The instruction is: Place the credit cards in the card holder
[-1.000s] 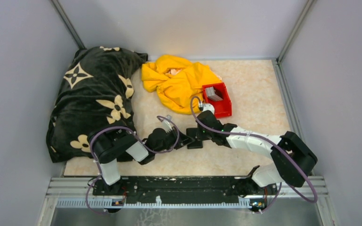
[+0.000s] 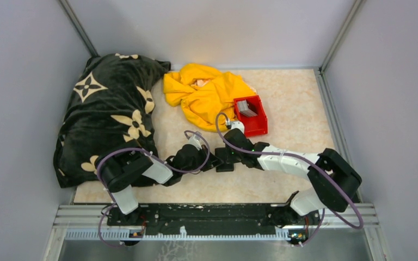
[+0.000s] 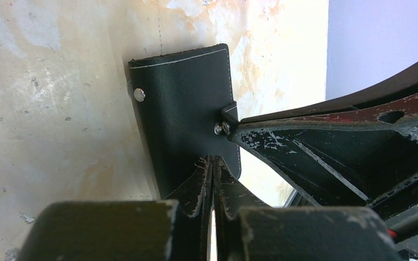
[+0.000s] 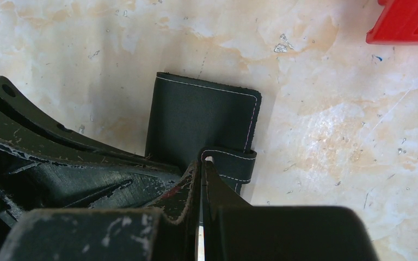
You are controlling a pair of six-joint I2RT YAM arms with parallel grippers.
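The black card holder (image 3: 185, 92) lies flat on the table, with white stitching and a short strap (image 4: 231, 165) at one side. In the left wrist view the two metal snap halves (image 3: 218, 129) show apart, side by side, at the strap's end. My right gripper is shut with its tips against that strap end; whether the strap is pinched between them is not clear. Over the holder's lower part, my left gripper is shut, nothing showing between its fingers. Pale cards (image 2: 244, 108) stand stacked in the red box (image 2: 257, 127).
A yellow cloth (image 2: 209, 95) lies bunched left of the box. The large black patterned cushion (image 2: 109, 103) fills the table's left side. Both arms meet closely over the holder. Bare table (image 2: 296, 109) shows at the right.
My right arm has shifted slightly left over the card holder, and my left arm has moved slightly to the right. The holder, box and cards have not visibly moved.
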